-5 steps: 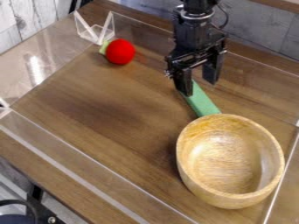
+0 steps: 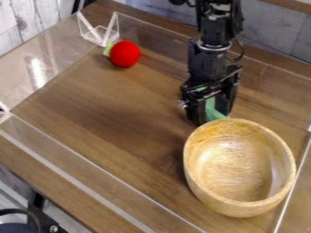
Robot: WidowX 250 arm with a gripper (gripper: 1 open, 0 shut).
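Note:
My gripper (image 2: 209, 101) is lowered over a long green object (image 2: 215, 116) on the wooden table, just behind the large wooden bowl (image 2: 237, 168). The dark fingers cover most of the green object, with only a small part showing near the bowl's rim. Whether the fingers are open or closed on it cannot be made out.
A red round object (image 2: 125, 54) with a green piece beside it lies at the back left, near a clear plastic stand. The left and middle of the table (image 2: 104, 123) are otherwise clear. A grey wall runs along the back.
My gripper has moved down and slightly toward the bowl, now covering most of the green object. The other things look unmoved.

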